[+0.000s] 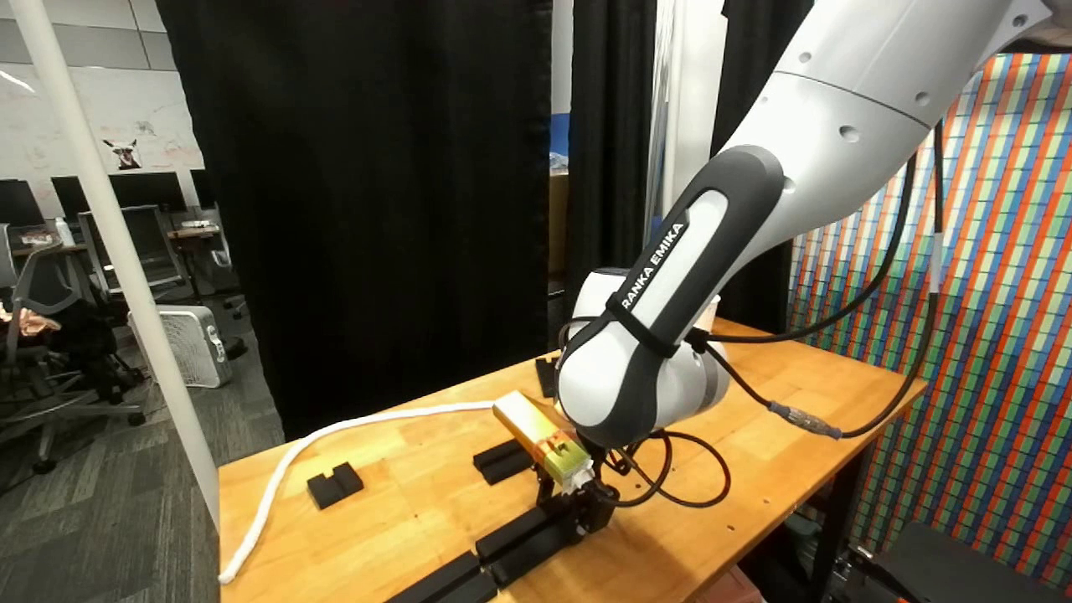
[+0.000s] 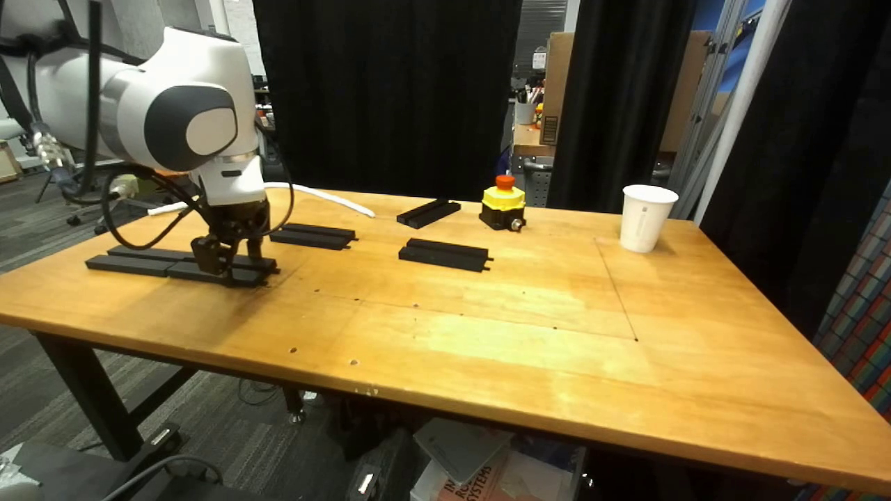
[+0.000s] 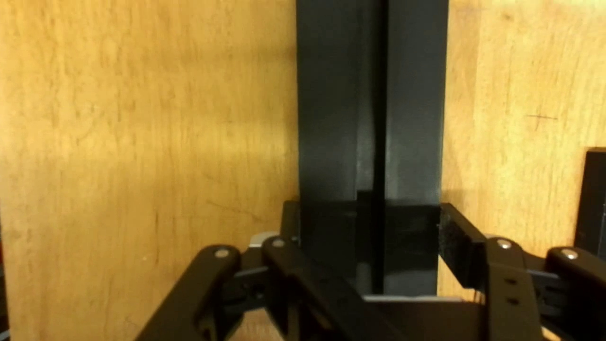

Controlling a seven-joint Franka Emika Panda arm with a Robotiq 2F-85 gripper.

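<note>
A black grooved track piece runs up the wrist view, with a finger of my gripper on each outer side near its lower end. The gripper is shut on it, and the groove shows between the fingers. In exterior view 2 the held piece lies low at the tabletop, end to end with another black track piece on its left. Exterior view 1 shows a narrow gap or step where the held piece meets its neighbour. Whether they are joined I cannot tell.
More black track pieces lie apart on the wooden table. A white rope curves along the back. A red-topped yellow button box and a paper cup stand farther right. The table's front middle is clear.
</note>
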